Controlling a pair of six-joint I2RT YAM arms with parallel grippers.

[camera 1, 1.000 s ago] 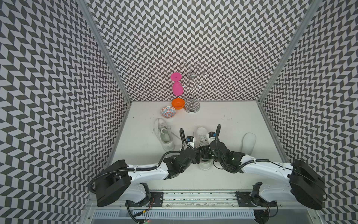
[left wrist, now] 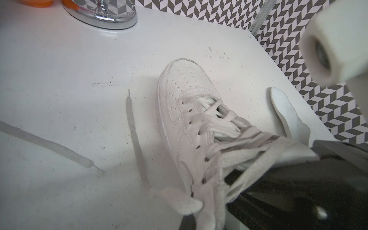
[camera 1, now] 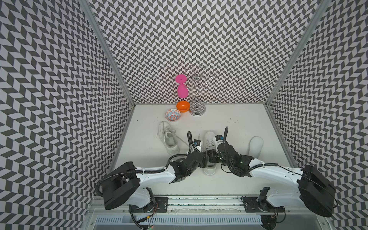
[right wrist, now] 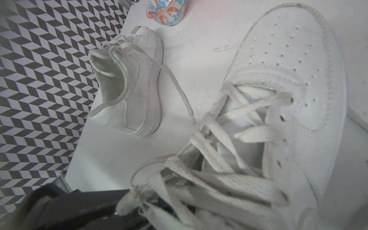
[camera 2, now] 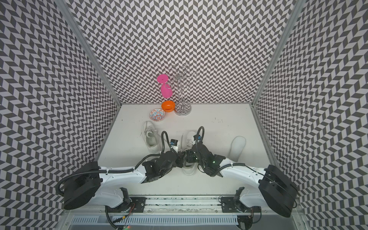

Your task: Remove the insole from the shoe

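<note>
A white laced shoe (camera 1: 210, 138) lies near the table's middle, toe pointing away from me; it fills much of the left wrist view (left wrist: 187, 95) and right wrist view. Over its opening, my left gripper (camera 1: 205, 154) and right gripper (camera 1: 213, 155) meet from opposite sides. Both are shut, and their fingertips are hidden among the laces and shoe collar. No insole shows between them. The shoe's inside is covered from above. A second white shoe (right wrist: 143, 80) stands to the left, with its opening uncovered. One white insole (camera 2: 238, 147) lies loose on the table at the right.
Behind the shoes stand a patterned bowl (camera 1: 172, 115), an orange bowl (camera 1: 183, 107) and a chrome stand (camera 1: 197, 110) with a pink item (camera 1: 182, 90). A loose lace end (left wrist: 132, 130) lies left of the middle shoe. The back right of the table is clear.
Both grippers have made small moves with it. The loose insole has stayed put.
</note>
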